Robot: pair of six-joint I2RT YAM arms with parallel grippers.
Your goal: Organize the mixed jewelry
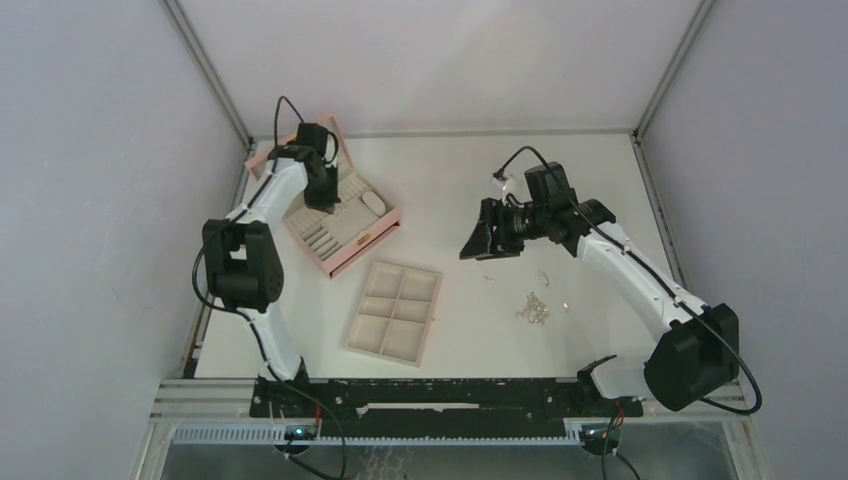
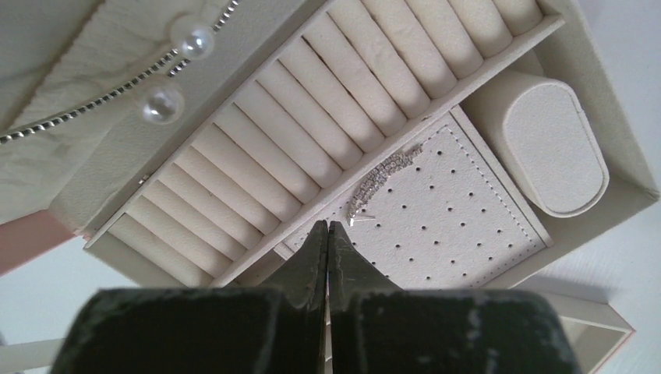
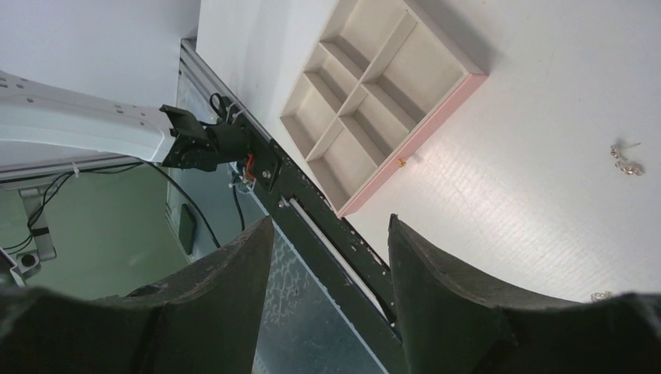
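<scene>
The jewelry box (image 1: pixel 383 232) stands open at the upper left of the table. Above its inside is my left gripper, shut, with nothing between its fingertips. A sparkling curved earring (image 2: pixel 379 183) lies on the perforated panel (image 2: pixel 468 226), against the ring rolls. In the lid hangs a chain with pearls (image 2: pixel 192 37). My right gripper is open and empty over the table's middle right. An earring (image 3: pixel 625 162) and, farther off, a heap of small jewelry (image 1: pixel 535 308) lie on the table to the right.
A pink-sided tray with empty compartments (image 1: pixel 391 312) lies in front of the box, a small gold piece (image 3: pixel 402 162) at its edge. The oval cushion (image 2: pixel 555 148) fills one end of the box. Bare table (image 1: pixel 440 180) stretches between the box and my right arm.
</scene>
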